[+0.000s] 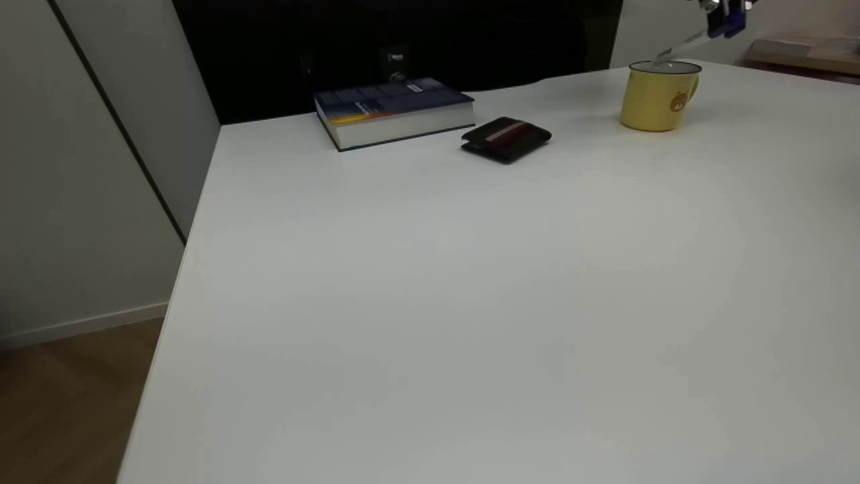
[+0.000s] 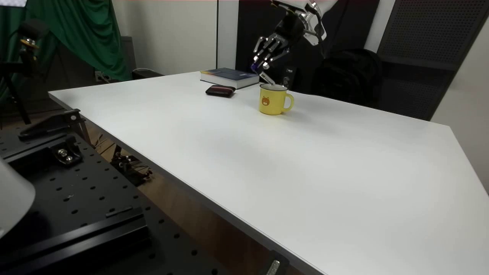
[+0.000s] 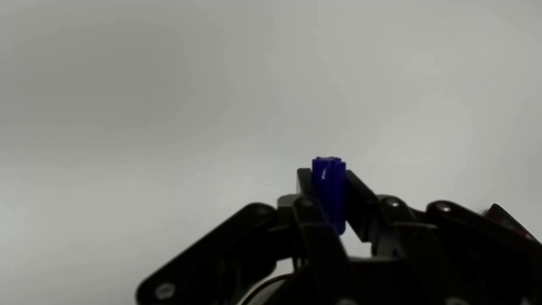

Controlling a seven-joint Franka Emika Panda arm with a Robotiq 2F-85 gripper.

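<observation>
A marker with a blue cap and a white barrel is held at its capped end by my gripper, which is shut on it. The marker slants down toward the yellow mug, its lower end at the mug's opening. In exterior view 2 the gripper hangs above and a little left of the upright mug, whose handle points right. Only a curved bit of the mug's rim shows at the bottom of the wrist view. The mug's inside is mostly hidden.
A dark wallet lies left of the mug in exterior view 1, beside a thick blue book. The white table is otherwise bare, with wide free room in front of these things.
</observation>
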